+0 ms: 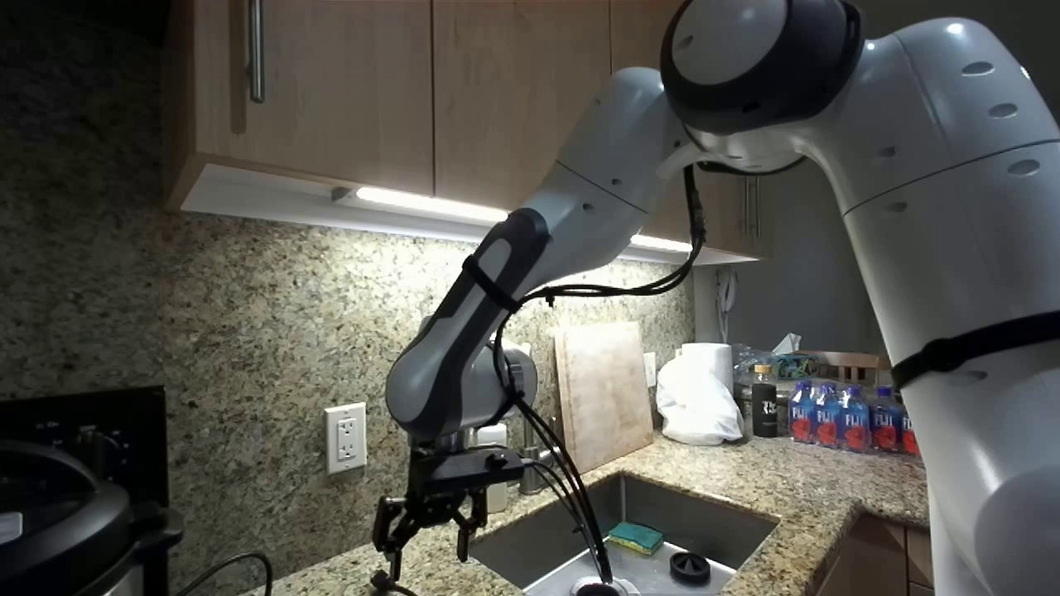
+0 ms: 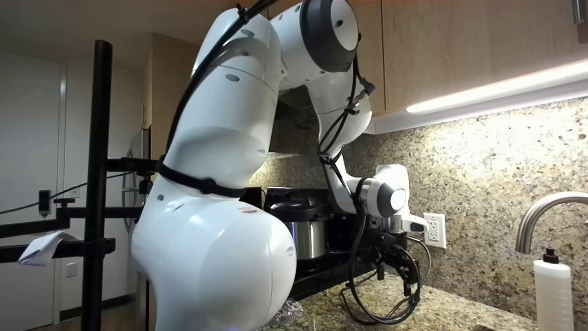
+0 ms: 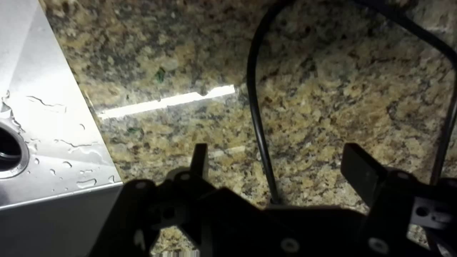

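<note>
My gripper (image 1: 429, 555) points down, low over the granite counter left of the sink, its fingers wide apart and empty. In the wrist view, a black cord (image 3: 255, 98) crosses the counter between the two fingers, and its lower end disappears behind the gripper body. A dark plug (image 1: 382, 580) lies near the left finger in exterior view 1, with its cord (image 1: 233, 563) looping off toward the cooker. On the granite backsplash above is a white wall outlet (image 1: 345, 437); exterior view 2 also shows this outlet (image 2: 434, 230) behind the gripper (image 2: 394, 281).
The steel sink (image 1: 549, 531) holds a green-and-yellow sponge (image 1: 636, 537) and a black drain stopper (image 1: 690, 568). A black-lidded cooker (image 2: 300, 234) stands on the stove side. A white soap bottle (image 2: 553, 295), faucet (image 2: 537, 218) and cutting board (image 1: 603, 396) stand along the backsplash.
</note>
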